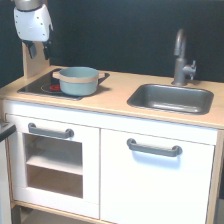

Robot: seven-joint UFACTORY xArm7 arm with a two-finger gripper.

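My gripper [39, 51] hangs at the upper left, pointing down above the left end of the counter. Its dark fingers look spread, with nothing seen between them. Lower and to the right of it, a grey-green pot [78, 80] sits upright on the black stove top [45, 85]. One light wooden handle of the pot sticks out to the right. There is a clear gap between the gripper and the pot.
The wooden counter [122, 87] is bare between pot and sink [172, 98]. A grey faucet [181, 58] rises behind the sink. Below are an oven door [50, 132] and a white cabinet door [155, 180], both with grey handles. A wooden post stands behind the gripper.
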